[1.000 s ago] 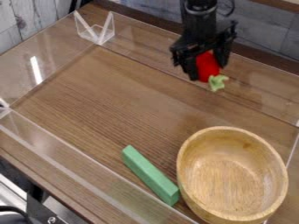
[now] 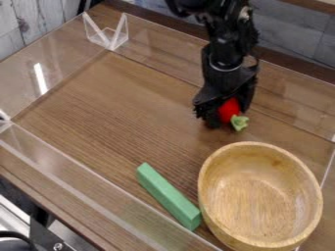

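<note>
The black gripper (image 2: pixel 222 106) is low over the right middle of the wooden table, around a red object with a green top (image 2: pixel 230 114), apparently a strawberry or pepper toy. The fingers are partly hidden behind the arm and the object, so whether they are shut on it cannot be told.
A large tan bowl (image 2: pixel 260 196) sits at the front right. A green bar (image 2: pixel 167 196) lies left of it. A clear wire-like holder (image 2: pixel 108 29) is at the back left. The table's left and centre are otherwise clear.
The gripper and the red object have moved from the back right toward the front, slightly left and downward in the view, nearer the bowl.
</note>
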